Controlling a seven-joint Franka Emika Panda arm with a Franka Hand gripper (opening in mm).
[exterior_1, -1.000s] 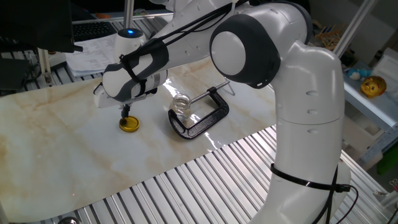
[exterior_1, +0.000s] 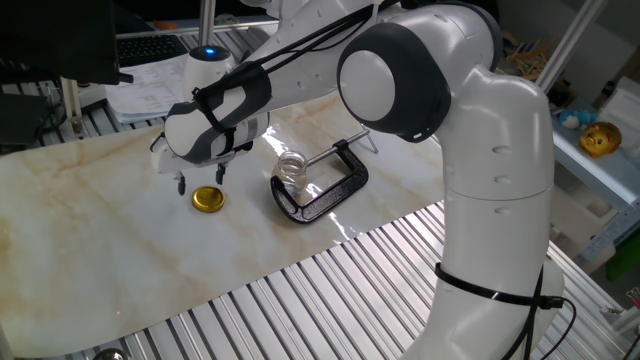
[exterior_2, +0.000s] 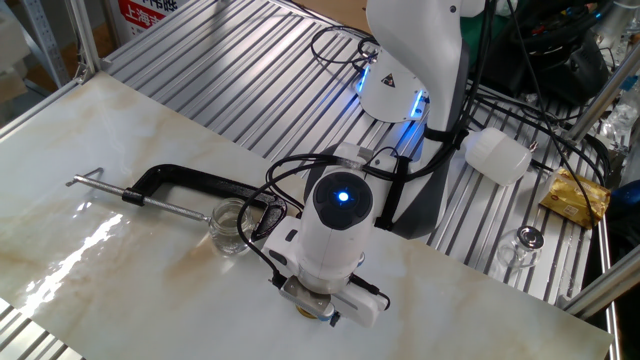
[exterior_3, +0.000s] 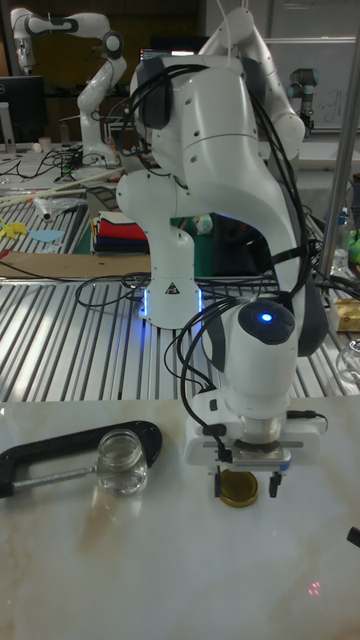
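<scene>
A round gold lid (exterior_1: 208, 199) lies flat on the marbled tabletop, apart from the jar. My gripper (exterior_1: 201, 182) points down just above it, open, its two dark fingers spread wide with nothing held between them. In the third exterior view the fingers of the gripper (exterior_3: 246, 486) stand on either side of the lid (exterior_3: 239, 490). From the second exterior view the hand hides most of the lid (exterior_2: 306, 313). A clear glass jar (exterior_3: 121, 461), without a lid, rests against the black C-clamp (exterior_3: 34, 449), the clamp's screw rod reaching its side.
Marbled table surface (exterior_1: 90, 250) is bare to the left and front of the lid. Metal slats (exterior_1: 300, 300) border it on the robot's side. Another small jar (exterior_2: 520, 246), a white container (exterior_2: 497, 157) and a gold packet (exterior_2: 575, 196) stand on the slats.
The fingers were together over the lid a second ago and are now wide apart. The lid, jar and clamp have stayed in place.
</scene>
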